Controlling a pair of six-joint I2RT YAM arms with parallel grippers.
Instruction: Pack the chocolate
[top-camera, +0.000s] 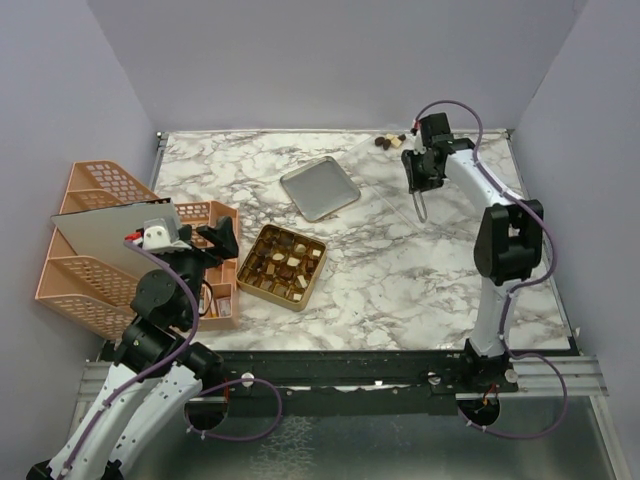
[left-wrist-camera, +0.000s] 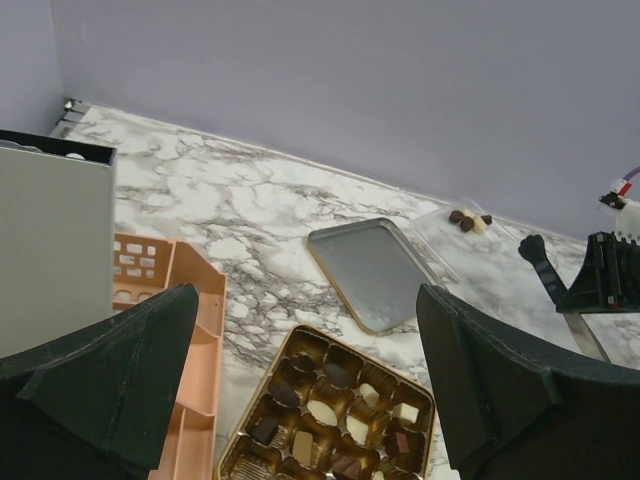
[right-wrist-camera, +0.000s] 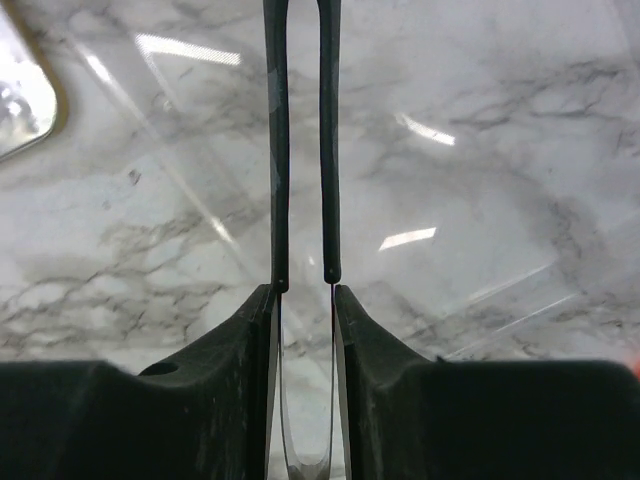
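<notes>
My right gripper is shut on tongs (right-wrist-camera: 277, 150), whose two dark tips hang over a clear plastic sheet (right-wrist-camera: 430, 190) on the marble at the back right. Several chocolates (top-camera: 390, 141) lie at the back, just left of that arm. A gold tray of chocolates (top-camera: 281, 266) with some filled cups sits left of centre. My left gripper is open above the orange organizer on the left, nothing between its fingers.
An empty grey metal tray (top-camera: 320, 188) lies above the gold tray. An orange organizer (top-camera: 90, 180) with a white panel (top-camera: 110, 230) fills the left side. The front right of the table is clear.
</notes>
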